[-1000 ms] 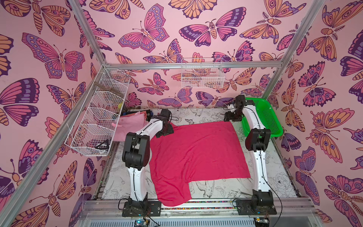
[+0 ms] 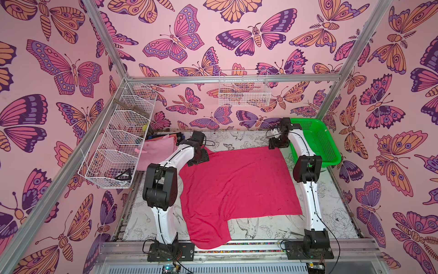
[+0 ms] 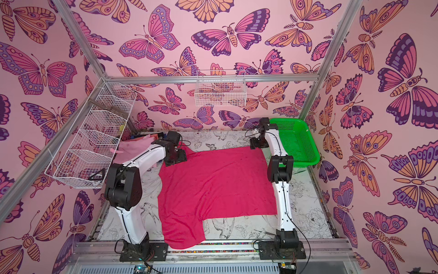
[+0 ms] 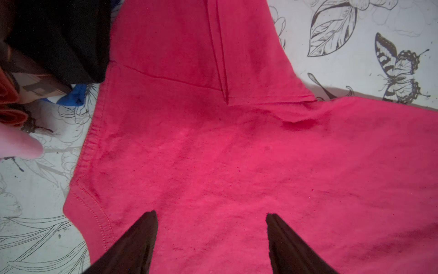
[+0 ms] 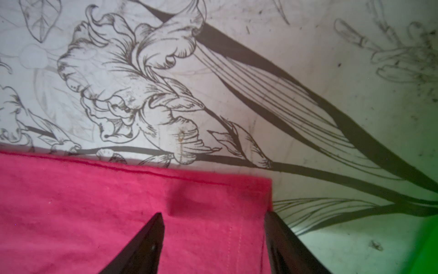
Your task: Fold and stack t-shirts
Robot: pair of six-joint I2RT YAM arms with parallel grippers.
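Note:
A red T-shirt (image 2: 241,182) lies spread across the patterned table, wrinkled, with a sleeve part reaching toward the front left. My left gripper is open above its upper left part, where a folded flap shows in the left wrist view. My right gripper is over the shirt's far right corner, fingers apart on either side of the cloth near that corner, with nothing visibly pinched between them.
A green basket (image 2: 329,146) stands at the right. A pink garment (image 2: 155,155) and other folded cloths are piled at the back left, below white wire baskets (image 2: 109,164). Bare table shows along the back and front right.
Over the last second my right gripper has moved slightly left onto the shirt's corner, and both arms' elbows have shifted a little. The shirt looks unchanged.

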